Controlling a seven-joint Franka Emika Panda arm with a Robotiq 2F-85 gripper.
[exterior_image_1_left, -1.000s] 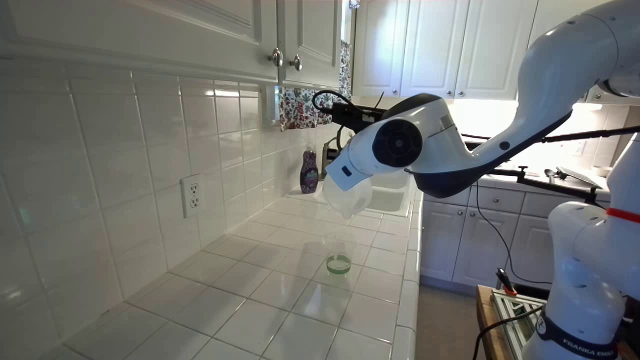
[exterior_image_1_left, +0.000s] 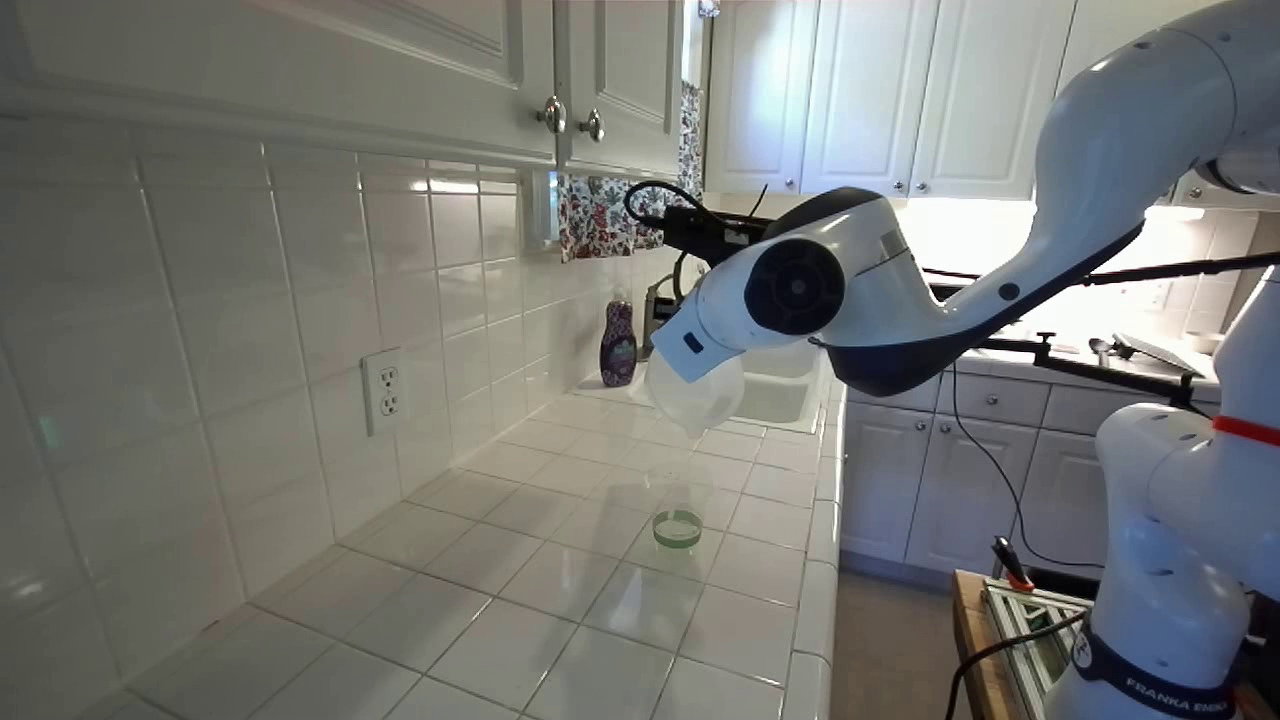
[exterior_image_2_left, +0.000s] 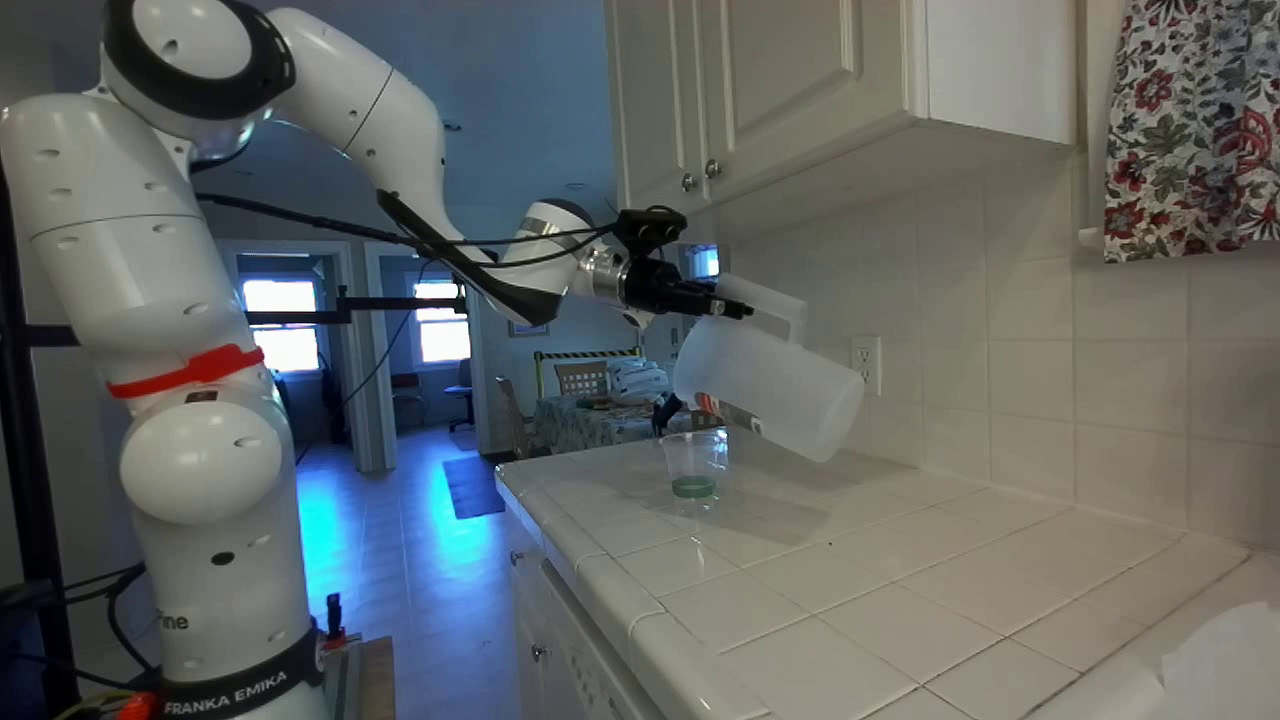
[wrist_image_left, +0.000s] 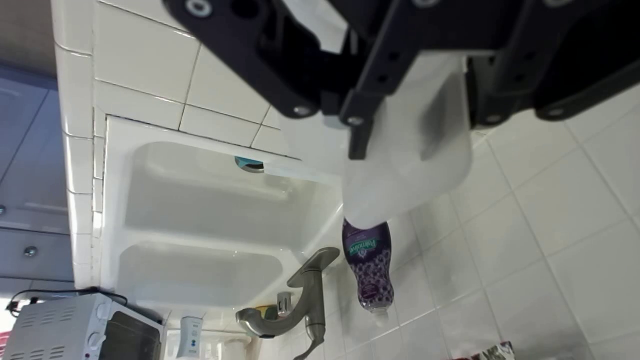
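Observation:
A translucent white pitcher (exterior_image_2_left: 780, 390) hangs tilted above the counter, its mouth end higher than its base and toward the cup side in exterior view 2. My gripper (exterior_image_2_left: 737, 310) is shut on the pitcher's handle (exterior_image_2_left: 768, 300). In the wrist view the fingers (wrist_image_left: 360, 135) stand against pale plastic of the pitcher (wrist_image_left: 408, 174). Below the pitcher's mouth, a clear cup (exterior_image_2_left: 695, 454) stands upright on the tiles, with green around its base. From exterior view 1, the cup's green ring (exterior_image_1_left: 678, 529) shows well, while its clear walls are faint. Any stream between pitcher and cup cannot be made out.
A purple soap bottle (exterior_image_1_left: 618, 344) stands by the backsplash, beside the white sink (wrist_image_left: 204, 198) and its faucet (wrist_image_left: 312, 294). Upper cabinets (exterior_image_2_left: 792, 72) overhang the counter. The tiled counter (exterior_image_2_left: 864, 576) around the cup is largely clear.

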